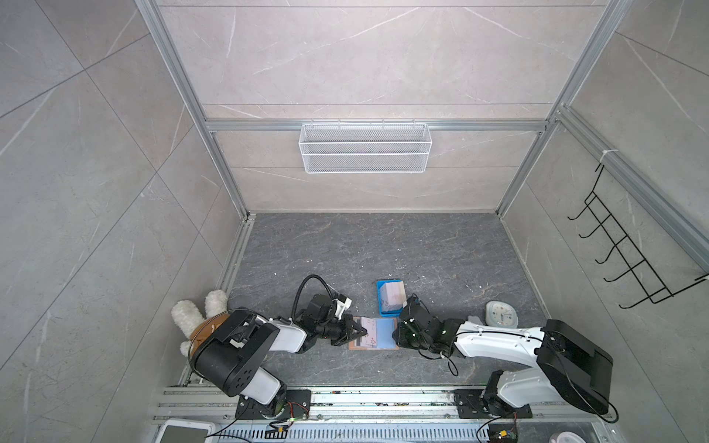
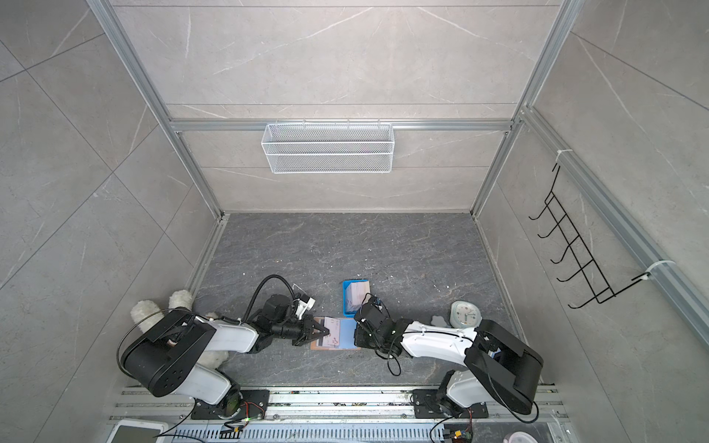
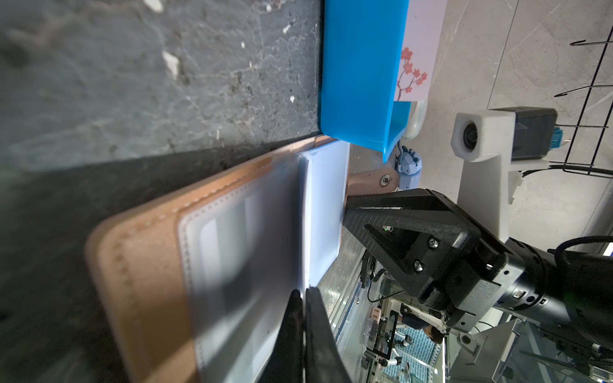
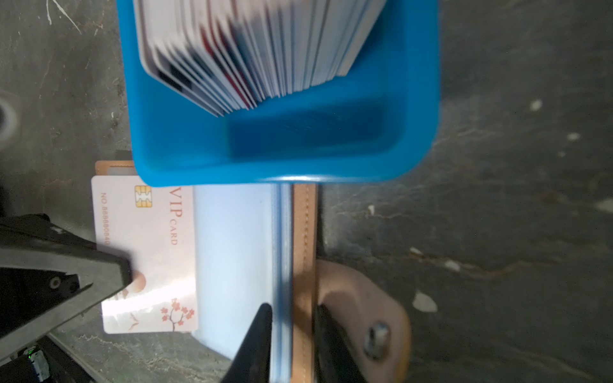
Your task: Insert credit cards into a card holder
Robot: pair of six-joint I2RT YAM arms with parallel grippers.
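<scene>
The tan card holder (image 3: 134,261) lies open on the floor with clear and pale blue sleeves (image 4: 233,255). A pink VIP card is held on edge above its left part by my left gripper, fingertips together, seen end-on at the edge of the sleeves in the left wrist view. My right gripper stands open over the holder's right edge and strap, the edge between its fingers.
A blue tray (image 4: 319,159) full of upright cards stands just behind the holder. A white dial scale (image 1: 501,313) sits at the right, a plush toy (image 1: 188,317) at the left. The back floor is clear.
</scene>
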